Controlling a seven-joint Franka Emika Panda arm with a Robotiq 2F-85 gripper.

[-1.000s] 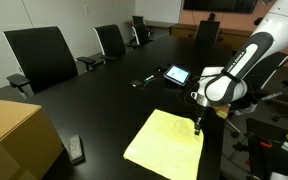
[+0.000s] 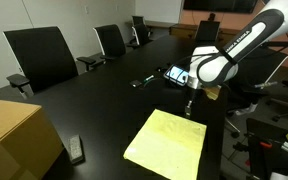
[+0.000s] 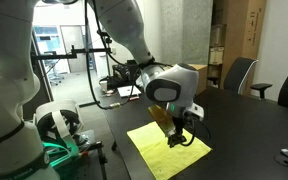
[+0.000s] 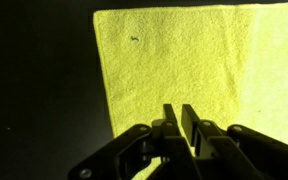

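Note:
A yellow towel (image 2: pixel 166 142) lies spread over the dark table. In the second exterior view the same towel (image 3: pixel 164 160) reaches under and in front of the arm. My gripper (image 2: pixel 189 112) hangs over its far right part, pointing down. In the wrist view the fingertips of the gripper stand close together with a narrow gap, and yellow cloth (image 4: pixel 144 70) shows behind them. No separate object is visible between the fingers, and whether they pinch any cloth cannot be made out. A small dark mark (image 4: pixel 135 39) sits near one towel corner.
A dark grey remote-like object (image 2: pixel 76 149) lies on the left of the table, beside a cardboard box (image 2: pixel 19 140). Toward the back are a tablet-like device (image 2: pixel 177 74) and small dark items (image 2: pixel 142 82). Bare table lies left of the towel.
The arm has shifted slightly back and to the left, and the gripper now sits higher and farther back than before. The towel's right part looks about the same as before.

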